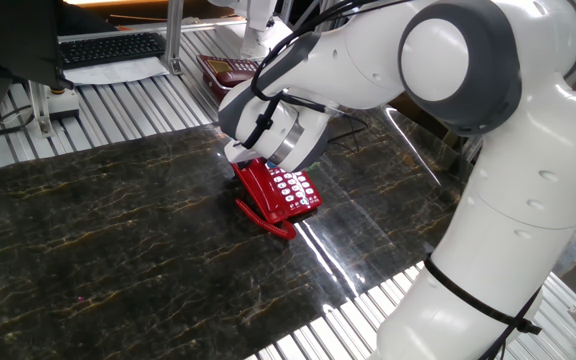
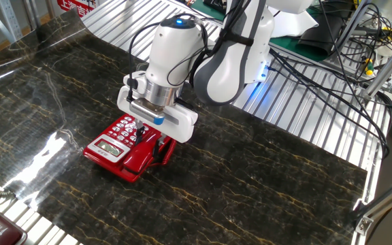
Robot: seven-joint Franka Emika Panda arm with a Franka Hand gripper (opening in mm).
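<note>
A red desk phone [image 1: 274,188] with white keys lies on the dark marbled sheet, its small display [image 2: 109,147] facing away from the arm in the second exterior view. Its red handset [image 1: 264,220] runs along one side of the body. Directly over the phone, my gripper [image 2: 150,136] points down, with a dark finger [image 2: 139,130] by the keypad. The other fingertip is hard to make out near the handset side. Whether anything is clasped between the fingers cannot be told. In the first exterior view the wrist hides the fingertips.
A darker red phone [image 1: 230,72] stands on the slatted table beyond the sheet, near a black keyboard [image 1: 111,48]. Loose cables [image 2: 332,92] hang at the right in the second view. Much of the marbled sheet [image 1: 98,250] around the red phone is bare.
</note>
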